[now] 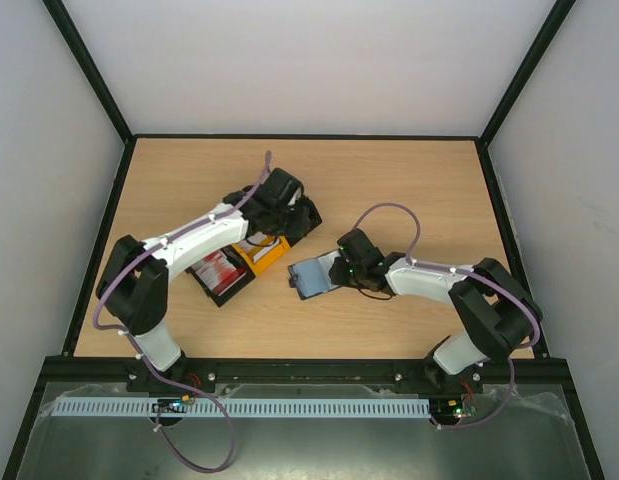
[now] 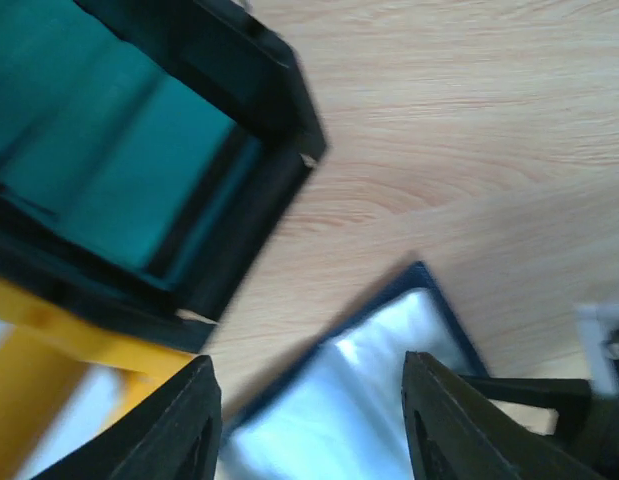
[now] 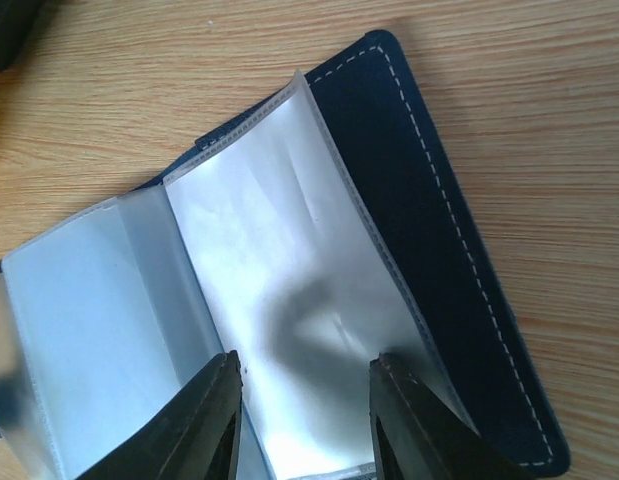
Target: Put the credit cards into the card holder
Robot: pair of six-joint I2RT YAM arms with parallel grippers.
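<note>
The dark blue card holder (image 3: 449,230) lies spread open on the table, its clear sleeves facing up. One sleeve (image 3: 269,240) looks whitish, the other bluish; I cannot tell whether a card is inside. My right gripper is open over the whitish sleeve, with no card between its fingers. My left gripper is also open and empty, beside the black box compartment (image 2: 244,245) with teal cards (image 2: 129,160). In the top view, red-and-white cards (image 1: 219,270) lie in the lower compartment, and the left arm covers most of the upper box.
The yellow box (image 1: 272,256) stands between the two black compartments, left of the holder. Part of the right arm (image 2: 579,410) shows at the left wrist view's right edge. The table's back and right side (image 1: 409,180) are clear.
</note>
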